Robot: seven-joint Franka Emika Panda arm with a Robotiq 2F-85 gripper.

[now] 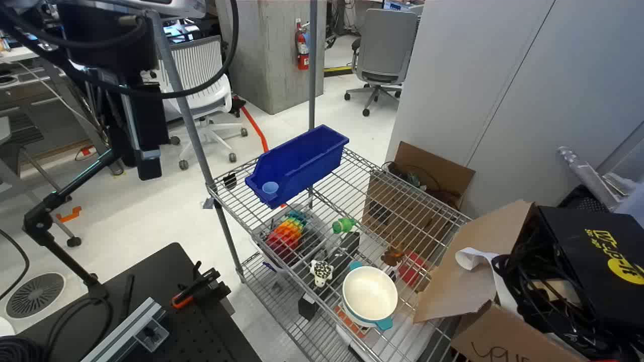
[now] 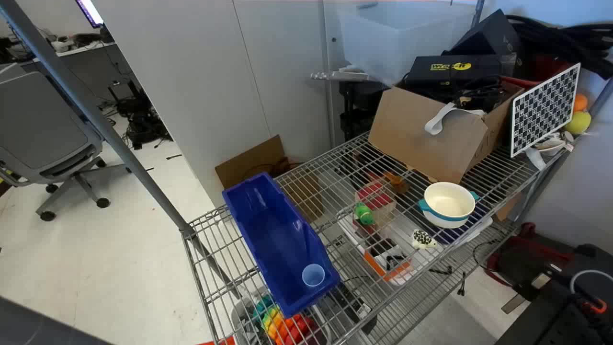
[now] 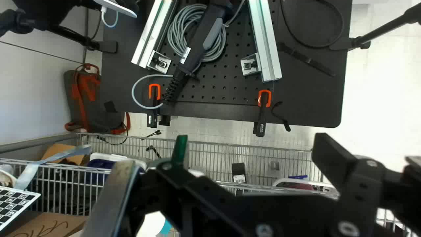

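My gripper stands open in the wrist view, its dark fingers wide apart and nothing between them. Part of the black arm (image 1: 108, 60) hangs at the upper left of exterior view 1, away from the wire shelf. A long blue bin (image 1: 302, 158) rests on the shelf, with a light blue cup (image 2: 313, 275) inside it, at one end. Farther along stands a cream pot (image 2: 449, 201) with teal handles. Close to the pot is a white toy with black spots (image 1: 321, 272); a small green toy (image 2: 363, 213) and a brown-orange toy (image 1: 393, 254) are nearby.
An open cardboard box (image 2: 428, 129) full of black cables and a checkered board (image 2: 543, 109) crowd the shelf's far end. Upright posts (image 1: 312, 66) rise at its corners. A black pegboard table (image 3: 225, 85) holds metal rails and a coiled cable.
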